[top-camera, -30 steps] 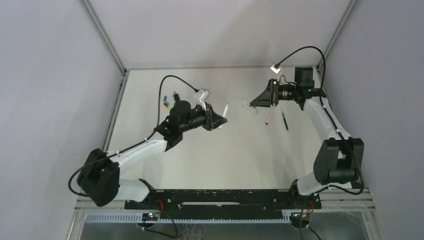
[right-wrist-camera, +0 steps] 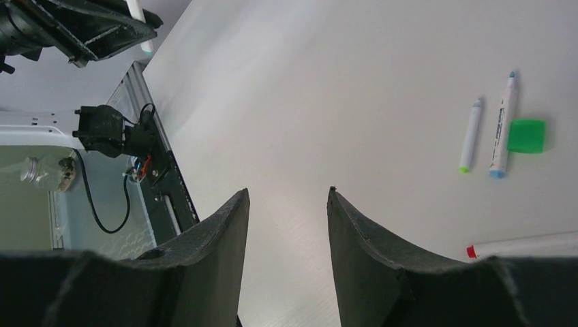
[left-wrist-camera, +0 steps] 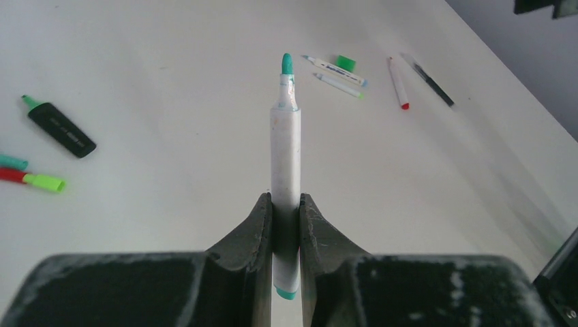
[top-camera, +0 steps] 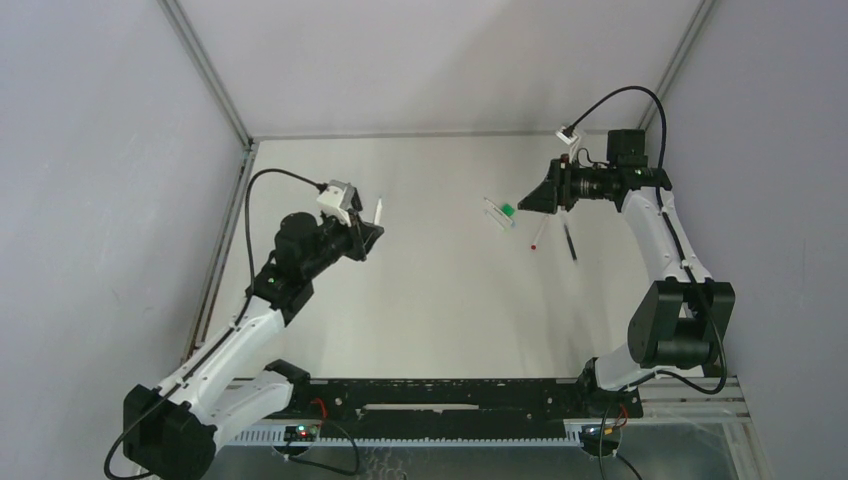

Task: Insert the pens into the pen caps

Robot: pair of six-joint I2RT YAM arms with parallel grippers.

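Observation:
A white pen with a teal tip [left-wrist-camera: 285, 139] stands upright between the fingers of my left gripper, which is shut on its lower part. In the top view this pen [top-camera: 378, 211] shows at the left gripper's end, over the left half of the table. My right gripper is open and empty, above the table's right side. Caps lie at the left in the left wrist view: a teal one [left-wrist-camera: 12, 162], a red one [left-wrist-camera: 12, 175] touching a lime one [left-wrist-camera: 46, 182], and a black marker-like piece with a green end [left-wrist-camera: 63, 129]. No cap sits over the held pen's tip.
On the right lie a blue-tipped pen [right-wrist-camera: 503, 126], a lime-ended pen [right-wrist-camera: 470, 136], a green block [right-wrist-camera: 527, 136], a red-ended pen [left-wrist-camera: 398, 83] and a black-and-clear pen [left-wrist-camera: 429, 82]. The table's middle [top-camera: 440, 290] is clear.
My left gripper has moved left with the pen, and its arm now hides the caps in the top view. The right gripper shifted slightly right, uncovering the green block.

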